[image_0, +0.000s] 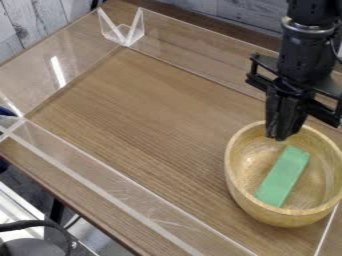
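Note:
My gripper (278, 130) points down over the back rim of a tan bowl (247, 190) at the right of the camera view. It is shut, with nothing visible between its fingers. A green rectangular block (283, 177) lies inside the bowl, below the gripper's tip and apart from it.
The wooden table (127, 115) is largely clear to the left. A small clear container (123, 28) stands at the back left. Transparent strips run along the table's edges, and a black cable lies at the lower left.

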